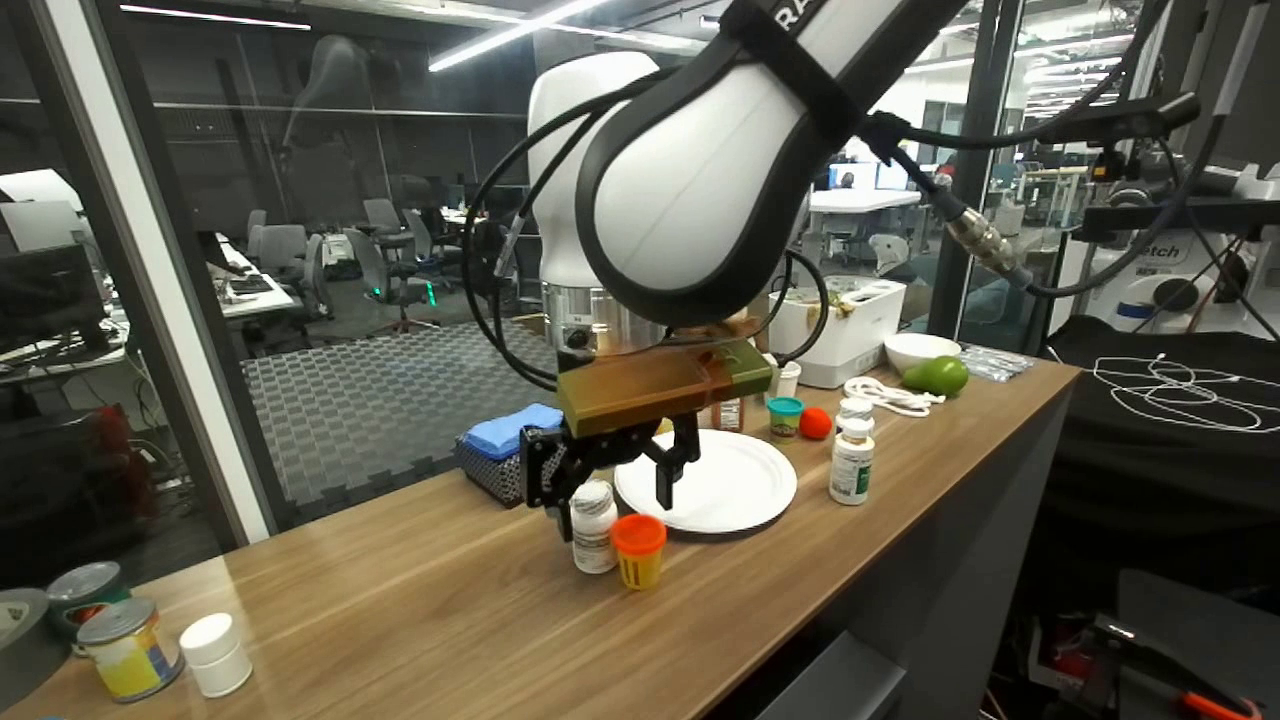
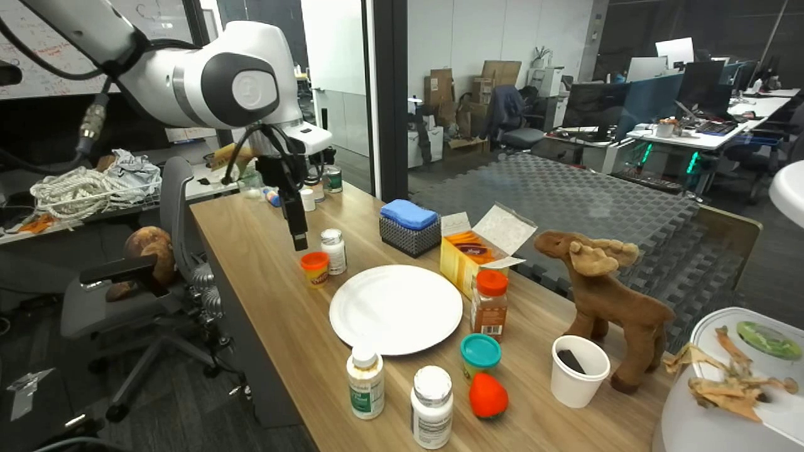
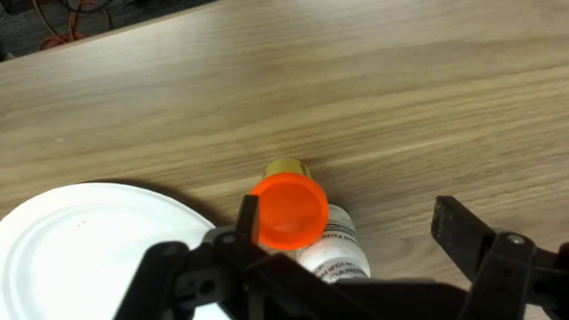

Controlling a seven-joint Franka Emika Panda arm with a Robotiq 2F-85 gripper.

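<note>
My gripper stands open above the table, nothing held between its fingers. In the wrist view, an orange-lidded yellow tub [image 3: 289, 211] shows just beside the left finger [image 3: 248, 218]. A white pill bottle [image 3: 337, 256] is close against that tub and partly covered by the gripper's body. Exterior view 2 has both upright on the table, the yellow tub [image 2: 315, 270] nearer the front edge and the bottle [image 2: 333, 252] behind it. A white plate [image 2: 396, 310] lies flat next to them.
Two more white bottles [image 2: 366, 384] stand past the plate, near a teal-lidded tub [image 2: 480, 354] and a red ball-like object [image 2: 488, 395]. A mesh box with a blue cloth [image 1: 513, 428] sits at the back edge. Bare tabletop [image 1: 396, 600] stretches left of the tub.
</note>
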